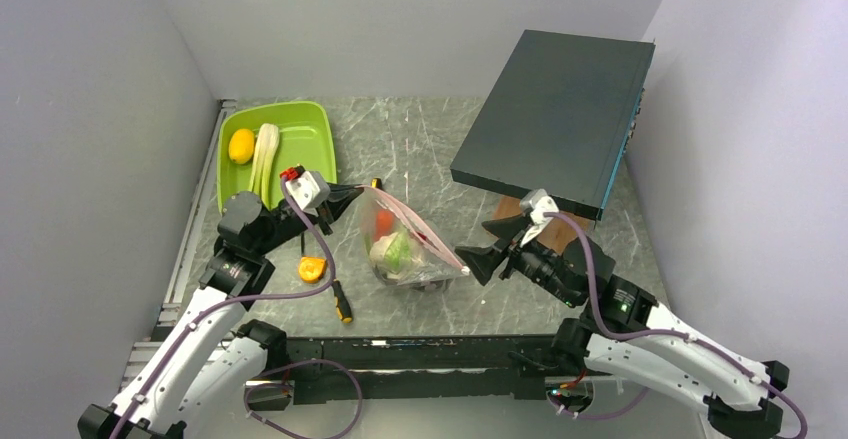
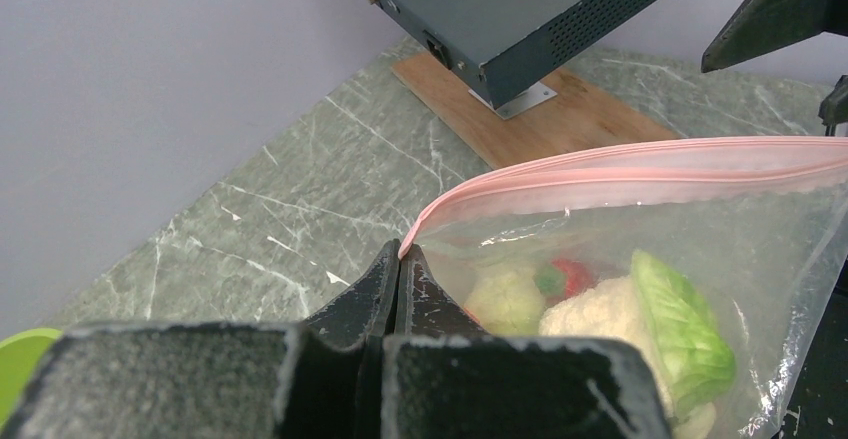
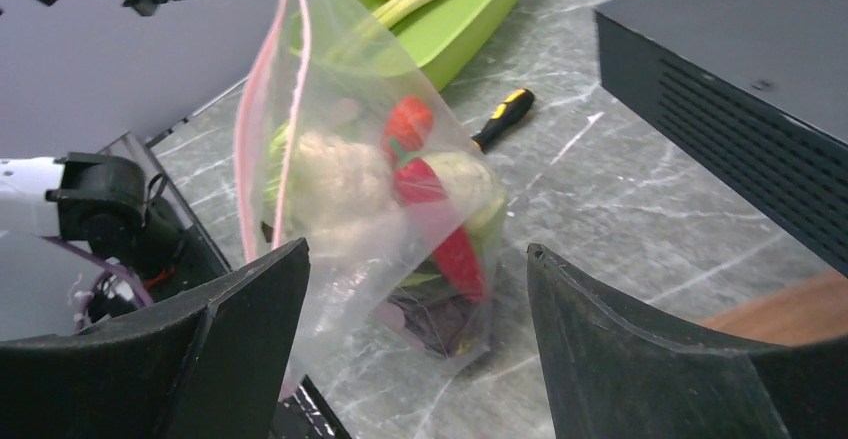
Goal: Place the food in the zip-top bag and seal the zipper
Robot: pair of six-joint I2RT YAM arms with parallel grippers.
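A clear zip top bag (image 1: 408,254) with a pink zipper strip (image 2: 640,171) hangs from my left gripper, which is shut on the strip's corner. Inside the bag are cauliflower (image 3: 345,184), a leafy green piece (image 2: 680,334) and red peppers (image 3: 430,184). My right gripper stands open at the bag's other end, its fingers (image 3: 250,324) spread apart. The bag's free edge shows between and beyond those fingers, and I cannot tell whether they touch it. A green tray (image 1: 325,149) holds a yellow fruit (image 1: 242,146) and a pale stalk vegetable (image 1: 264,164).
A large dark box (image 1: 560,109) on a wooden board (image 2: 600,119) fills the back right. A screwdriver (image 1: 343,302) and an orange tape measure (image 1: 312,270) lie left of the bag. The countertop directly behind the bag is clear except for a black-and-yellow-handled tool.
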